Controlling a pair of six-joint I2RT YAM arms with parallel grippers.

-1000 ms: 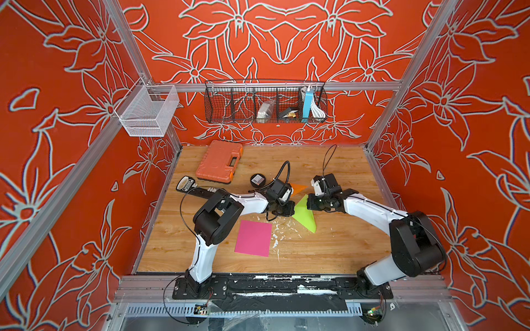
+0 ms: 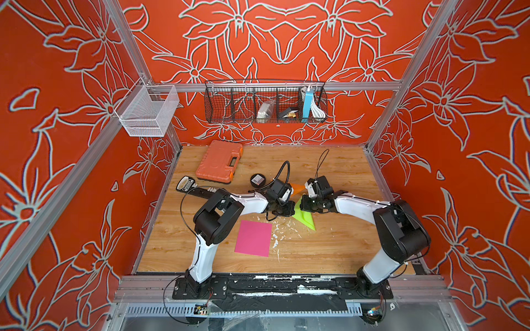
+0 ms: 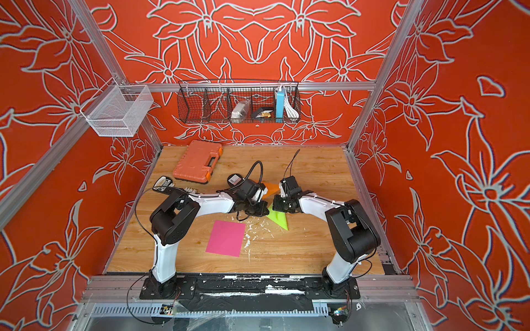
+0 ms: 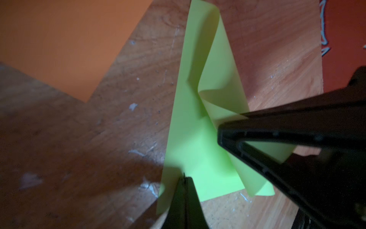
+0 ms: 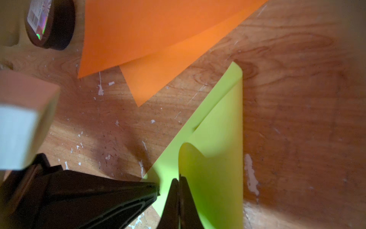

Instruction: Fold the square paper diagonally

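The yellow-green paper [image 4: 213,160] lies on the wooden table, with one side lifted and curled over toward the left. My right gripper is shut on the edge of that curled flap [image 5: 213,183], above the flat layer. At the paper's left corner, my left gripper is shut with its tips down on the sheet; nothing clearly shows between its fingers. In the top right view the arms face each other closely and hide the paper's upper part. Its near point [image 3: 282,223] sticks out below them.
An orange folded paper [image 5: 164,57] lies just behind, near a black round tin [image 2: 257,179]. A pink square [image 2: 253,238] lies front left, with white scraps beside it. The orange case [image 2: 219,161] stands back left. Right of the arms the table is clear.
My right gripper has moved left toward the left gripper, and the green paper's right side has curled over with it. The left arm has stayed in place.
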